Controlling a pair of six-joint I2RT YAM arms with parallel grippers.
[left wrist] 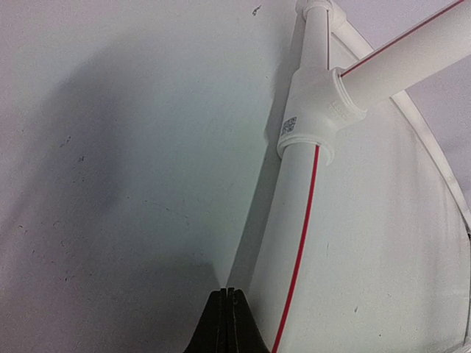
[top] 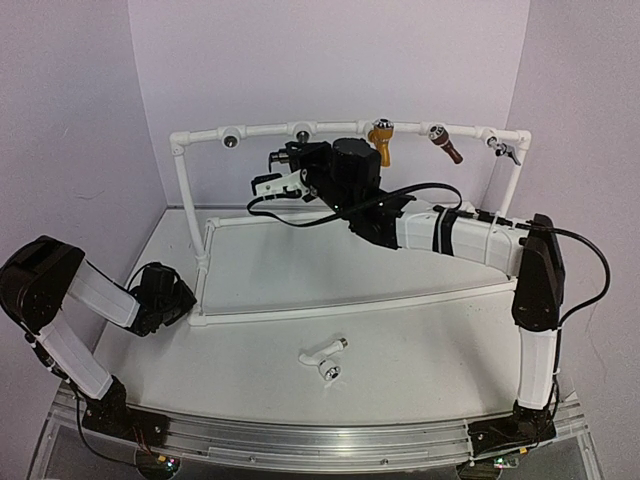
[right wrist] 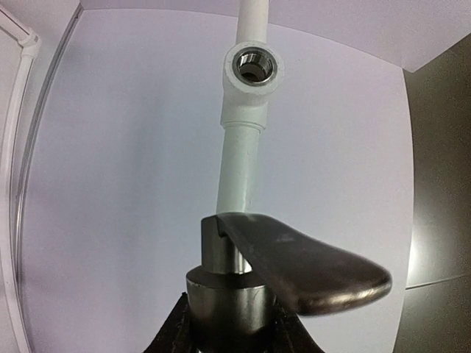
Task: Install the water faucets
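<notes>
A dark metal faucet [right wrist: 232,309] with a flat lever handle [right wrist: 309,261] fills the lower middle of the right wrist view. My right gripper [top: 290,157] is shut on its body, its black fingers [right wrist: 175,327] on either side. In the top view this faucet is against the rail's second fitting from the left [top: 303,128]; how far it sits in the socket is hidden. The leftmost socket [right wrist: 255,66] is empty. A white faucet [top: 322,358] lies on the table. Low at the left, my left gripper is shut with nothing between its fingertips.
An orange faucet [top: 381,140], a brown-handled one [top: 446,143] and a chrome one [top: 504,149] hang on the rail to the right. The frame's lower white pipe [left wrist: 298,220] runs beside my left gripper. The front table is clear around the white faucet.
</notes>
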